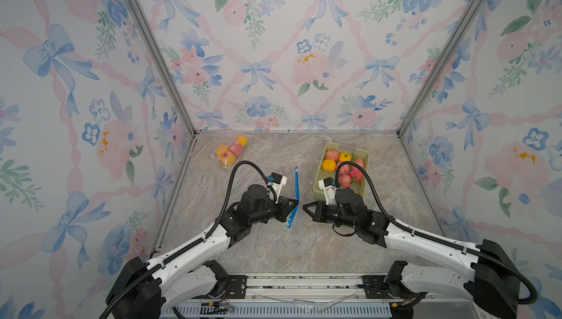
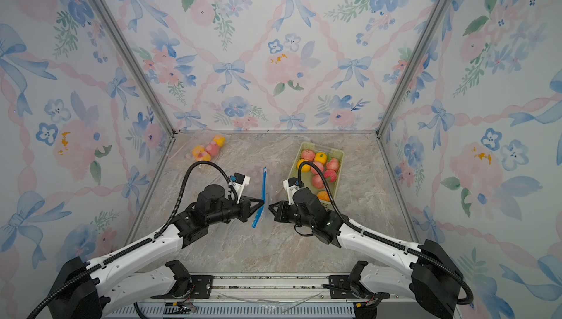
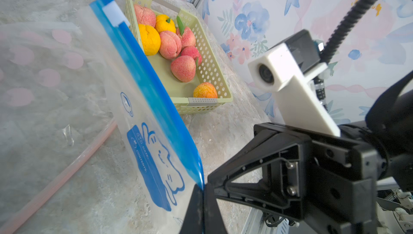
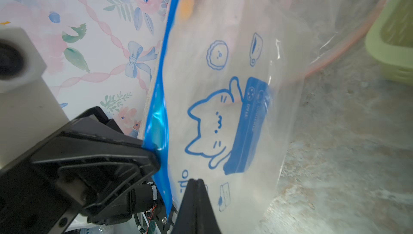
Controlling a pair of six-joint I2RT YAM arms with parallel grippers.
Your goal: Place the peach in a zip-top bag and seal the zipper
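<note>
The clear zip bag (image 4: 223, 118), printed with a blue cat, hangs with its blue zipper edge (image 3: 146, 75) uppermost; no peach shows inside it. My left gripper is shut on that edge partway along it. In the top left view my right gripper (image 1: 306, 206) faces the left one across the bag. Its fingers (image 4: 191, 208) are together in the right wrist view, nothing between them, with the bag's top edge outside. Peaches (image 3: 170, 45) lie in the green basket (image 3: 215, 57) with yellow and orange fruit.
A clear packet of fruit (image 1: 233, 150) lies at the back left of the table. A clear sheet with pink dots (image 3: 47, 77) and a pink strip (image 3: 64, 178) are near the bag. The front of the marbled table (image 1: 275, 254) is free.
</note>
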